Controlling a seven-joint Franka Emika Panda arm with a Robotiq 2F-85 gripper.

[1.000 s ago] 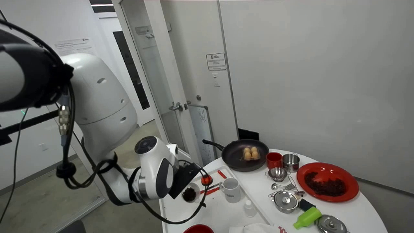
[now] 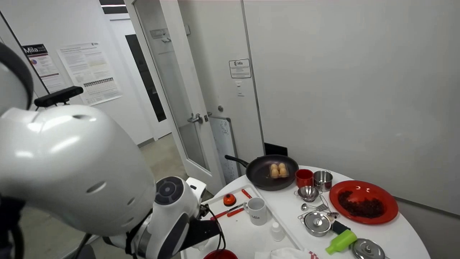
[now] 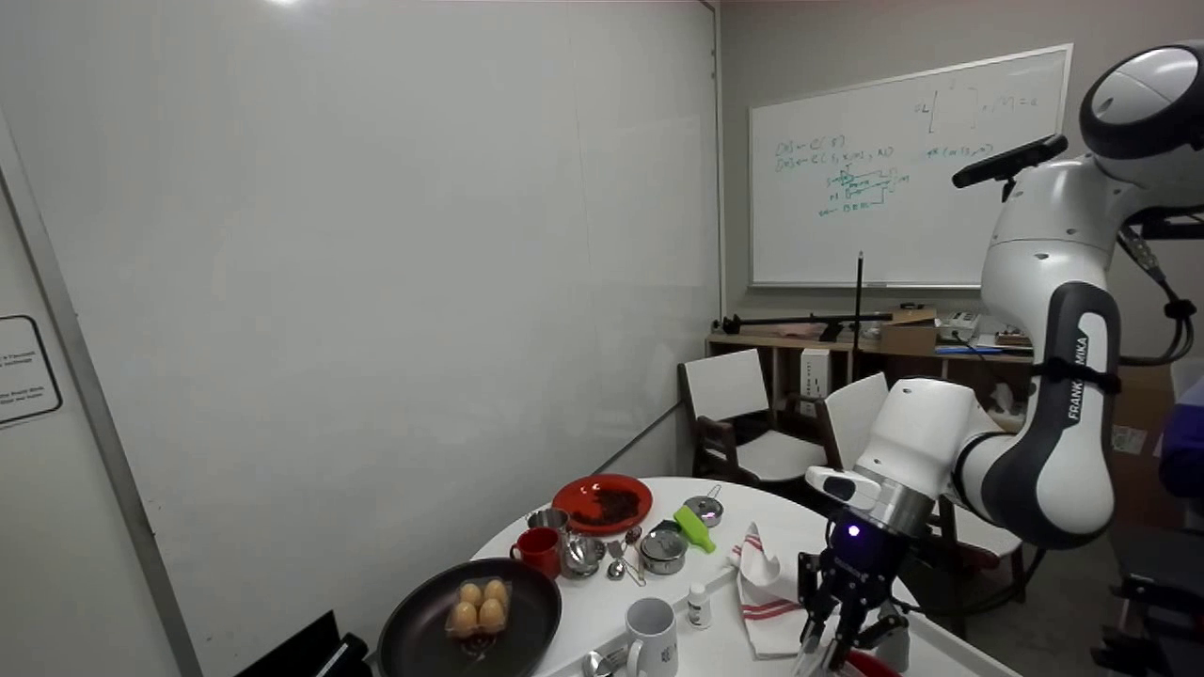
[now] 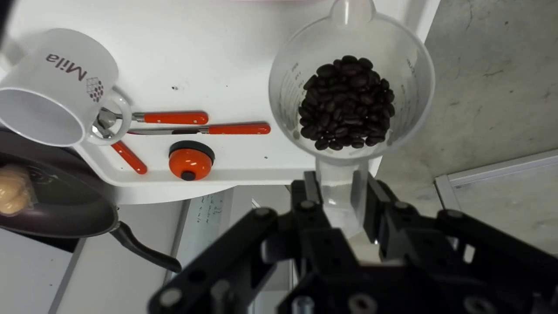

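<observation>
A clear measuring cup (image 4: 418, 99) with dark coffee beans (image 4: 345, 104) in its bottom fills the upper right of the wrist view. My gripper is shut on the cup's clear handle. The cup appears close to level, over the edge of the white tray. Exterior view 2 shows my gripper (image 3: 830, 654) low at the near right of the table, the cup only partly visible there. In exterior view 1 the arm hides both the fingers and most of the cup.
On the tray (image 4: 230, 68) are a white mug (image 4: 83, 73), orange-handled cutlery (image 4: 238, 128), an orange-red knob-like item (image 4: 189, 162) and a white bottle (image 2: 277, 231). Part of a red bowl (image 2: 220, 254) shows nearby. Beyond are a pan with eggs (image 2: 269, 181) and a red plate (image 2: 383, 194).
The arm has swung, its upper links now large at the left of exterior view 1. The gripper has come lower and nearer the red bowl, and the cup with beans has left its earlier visible spot.
</observation>
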